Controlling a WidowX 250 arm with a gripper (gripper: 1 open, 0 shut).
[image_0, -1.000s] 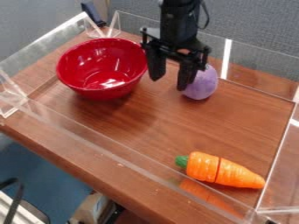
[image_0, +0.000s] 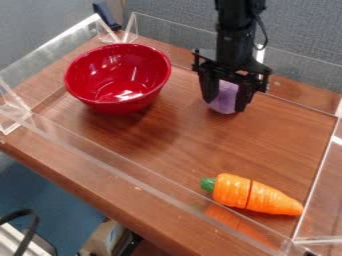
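Note:
My black gripper (image_0: 230, 78) is at the back of the wooden table, over a purple round object (image_0: 225, 100) that it largely covers from this view. Its fingers come down around the object; they are not closed on it. A red bowl (image_0: 118, 78) sits at the back left, apart from the gripper. An orange carrot (image_0: 251, 196) with a green tip lies at the front right.
Clear low walls (image_0: 318, 200) edge the table. The middle of the wooden surface (image_0: 174, 150) is clear. A grey wall stands behind.
My gripper has moved right and onto the purple object, with its fingers still apart. The bowl and carrot have not moved.

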